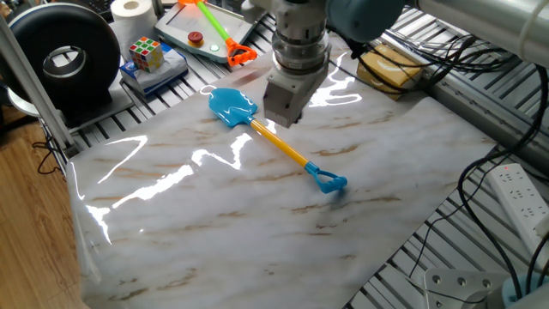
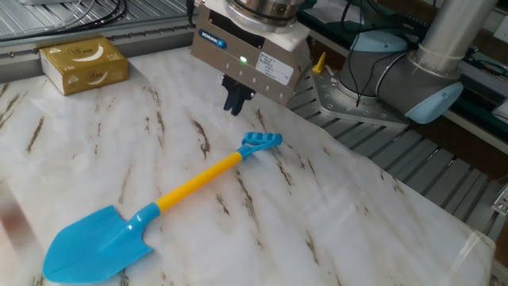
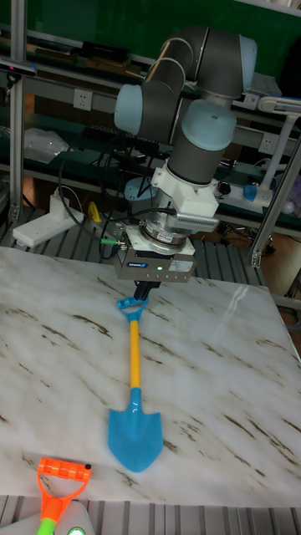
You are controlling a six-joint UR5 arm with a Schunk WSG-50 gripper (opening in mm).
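Note:
A toy shovel lies flat on the marbled sheet, with a blue blade, a yellow shaft and a blue handle. In exterior view 2 my gripper hangs above the sheet, apart from the shovel and up behind its handle. Its two short black fingers stand close together, with nothing visible between them. In exterior view 3 the gripper overlaps the handle's far end in the picture. The body of the gripper hides the fingertips in exterior view 1.
A gold tissue box stands at the sheet's edge. Beyond another edge are a Rubik's cube on a blue pack, a paper roll and an orange-handled toy. Cables and a power strip lie outside the sheet, which is otherwise clear.

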